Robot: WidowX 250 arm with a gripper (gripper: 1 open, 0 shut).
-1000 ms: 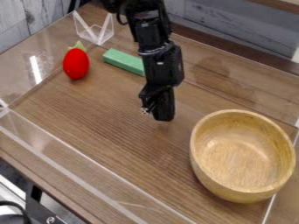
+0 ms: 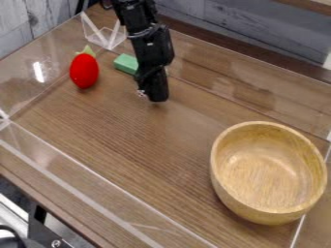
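Observation:
The black robot arm reaches down from the top centre, its gripper (image 2: 155,94) low over the wooden table (image 2: 116,165), shut with nothing visible between its fingers. Just behind and left of it lies a green block (image 2: 127,63), partly hidden by the arm. A red oval object (image 2: 84,70) lies further left.
A large pale wooden bowl (image 2: 265,174) fills the lower right. The red object has a small green leafy top, and a white wire shape stands at the top left. The middle and lower left of the table are clear.
The arm and gripper have moved back and to the left, toward the green block, which is now more hidden. The other objects have not visibly moved.

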